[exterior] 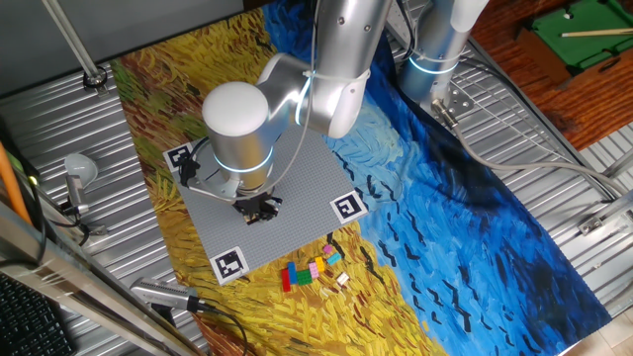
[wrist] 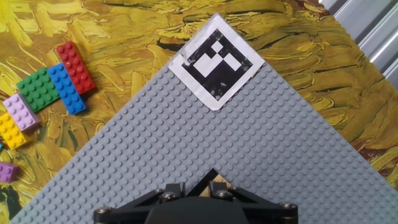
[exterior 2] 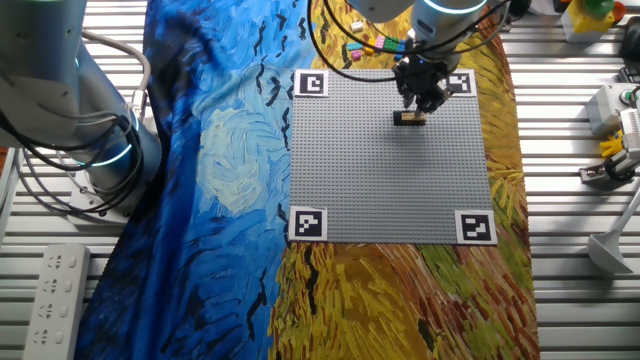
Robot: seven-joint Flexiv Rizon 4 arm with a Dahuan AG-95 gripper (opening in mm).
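On the grey studded baseplate [exterior 2: 390,185] lies a small black-and-tan block [exterior 2: 409,118], its sides parallel to the plate's edges. My gripper [exterior 2: 423,100] is low over the plate, right by this block. In the wrist view the gripper sits at the bottom edge, and a corner of the block [wrist: 219,180] shows between and beyond its dark fingers. The gripper is turned at an angle to the block. Its own body hides the fingertips, so whether they touch the block cannot be made out. From exterior view 1 the gripper [exterior: 259,210] covers the block.
Off one plate edge lie several loose bricks on the painted cloth: red [wrist: 75,67], blue [wrist: 66,88], green [wrist: 38,89], pink [wrist: 20,112] and yellow [wrist: 10,130]. White marker squares [exterior 2: 308,224] occupy the plate's corners. Much of the plate is bare.
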